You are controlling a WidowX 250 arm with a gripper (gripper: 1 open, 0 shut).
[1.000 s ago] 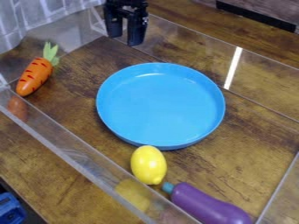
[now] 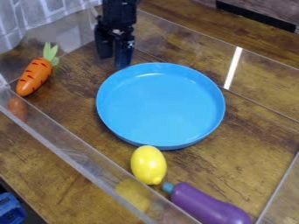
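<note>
My dark gripper (image 2: 114,51) hangs low at the top, left of centre, behind the blue plate, its fingers apart with nothing visible between them. The wide, round blue plate (image 2: 160,103) lies in the middle of the wooden surface. An orange toy carrot (image 2: 35,76) with a green top lies at the left. A yellow lemon (image 2: 149,164) sits just below the plate, and a purple eggplant (image 2: 208,203) lies at the bottom right.
A clear plastic wall runs diagonally along the lower left, with a blue object (image 2: 7,210) outside it in the corner. Bare wood (image 2: 257,131) fills the right side and the area behind the plate.
My gripper has come down and toward the viewer, nearer the back rim of the plate. The plate, carrot, lemon and eggplant have not moved.
</note>
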